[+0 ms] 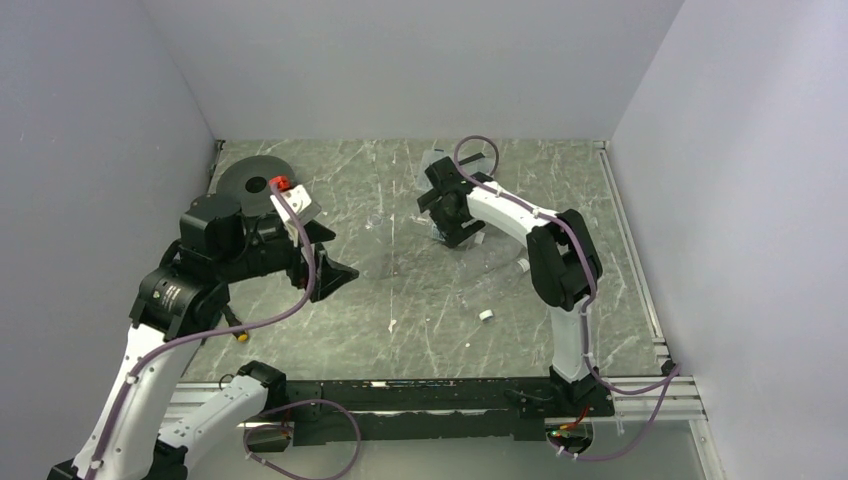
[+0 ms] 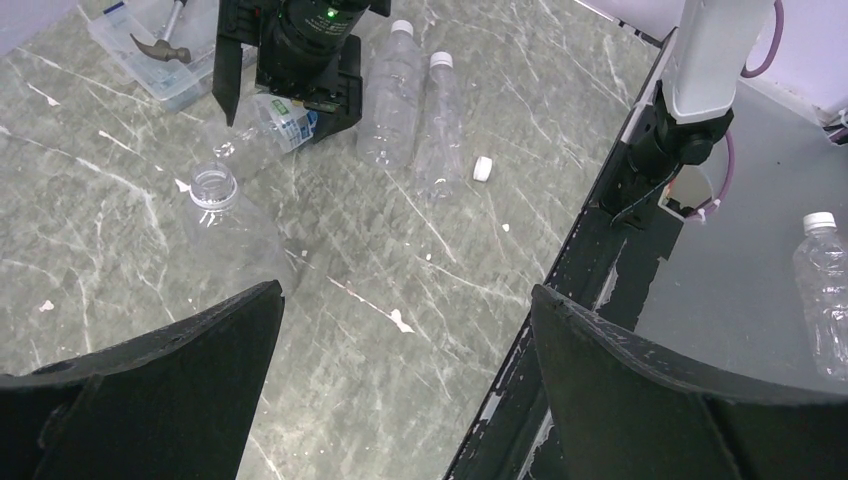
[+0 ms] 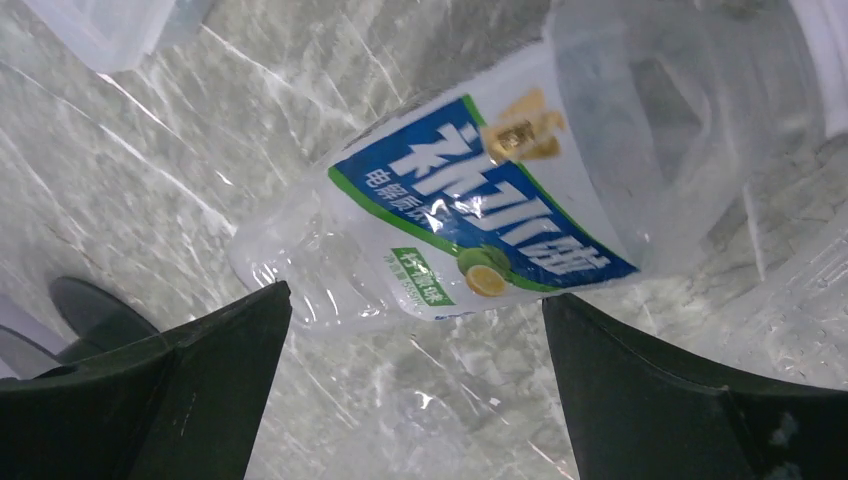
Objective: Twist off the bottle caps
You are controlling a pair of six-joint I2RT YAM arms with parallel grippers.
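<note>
A clear bottle with a blue-and-white label (image 3: 480,200) lies on its side under my right gripper. That gripper is open above it, and the bottle spans the view just past the fingertips; I cannot tell whether they touch it. Near it, another clear bottle (image 2: 240,240) shows a bare neck with no white cap. Two more bottles (image 2: 393,100) (image 2: 440,125) lie side by side, both with white caps. One loose white cap (image 2: 481,168) rests on the table. My left gripper is open and empty, left of the bare-necked bottle in the top view.
A clear box (image 2: 180,90) holding a hammer (image 2: 163,48) stands behind the right gripper. At the back left is a dark round disc (image 1: 235,182). Beyond the table's front edge lies another white-capped bottle (image 2: 825,290). The front middle of the table is mostly clear.
</note>
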